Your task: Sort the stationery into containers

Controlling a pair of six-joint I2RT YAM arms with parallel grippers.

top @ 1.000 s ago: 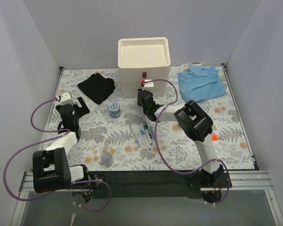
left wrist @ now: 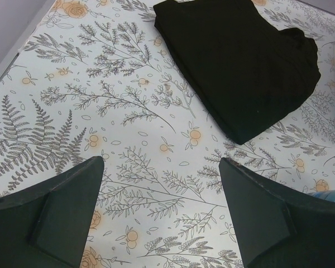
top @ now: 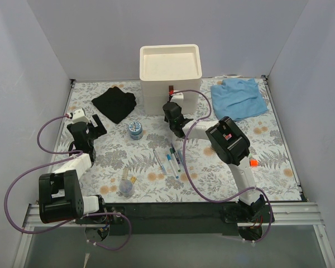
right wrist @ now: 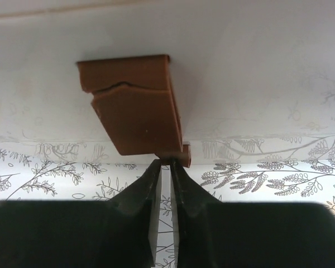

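A white box [top: 170, 61] stands at the back centre. On its front are brown tabs [right wrist: 134, 120], one above the other. My right gripper is at the lower brown tab, its fingertips close together; whether they hold it I cannot tell. My left gripper [top: 93, 125] stands open over bare table at the left. Several pens [top: 172, 166], a clear cup [top: 125, 187] with small items beside it and an orange object [top: 253, 163] lie on the table.
A black cloth [top: 113, 103] lies back left, a blue cloth [top: 239, 98] back right. A round blue container [top: 135, 129] sits left of centre. The table's right front is mostly clear.
My right gripper and arm have shifted slightly at the box front. The left arm has moved down slightly.
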